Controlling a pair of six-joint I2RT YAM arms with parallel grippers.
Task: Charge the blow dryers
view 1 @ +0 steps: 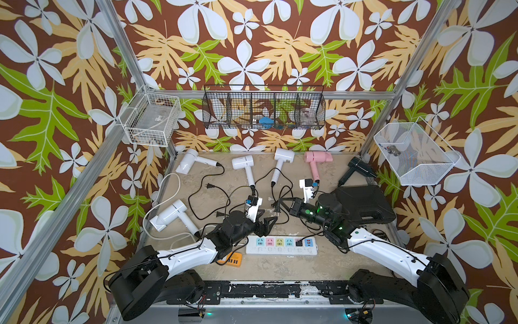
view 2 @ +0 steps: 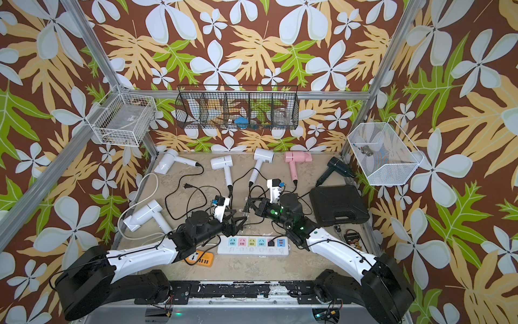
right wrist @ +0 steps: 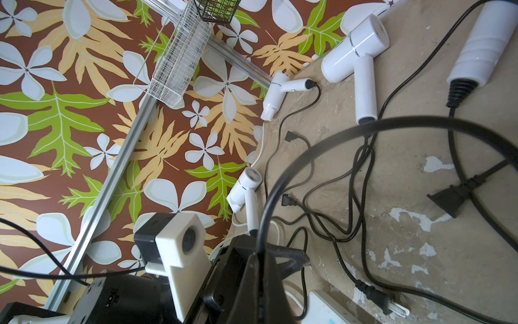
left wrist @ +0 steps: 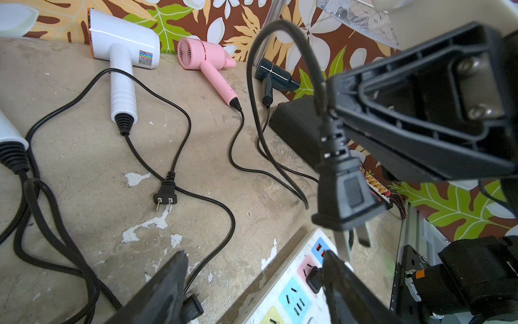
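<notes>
My right gripper is shut on a black cable; in the left wrist view its plug (left wrist: 345, 194) hangs just below those fingers, prongs down. My left gripper is open just below and left of that plug, nothing between its fingers. The power strip (view 1: 259, 249) lies in front of both grippers, with one dark plug (left wrist: 314, 279) in it. Blow dryers lie along the back and left: white (view 1: 283, 157), pink (view 1: 318, 156), dark green (view 1: 360, 167). Their cables and loose plugs (right wrist: 447, 199) lie tangled mid-table.
A black case (view 1: 367, 205) takes up the right side; an orange item (view 1: 232, 262) lies left of the strip. Wire baskets (view 1: 151, 118) hang on the frame above the table. The table's front strip right of the orange item is fairly clear.
</notes>
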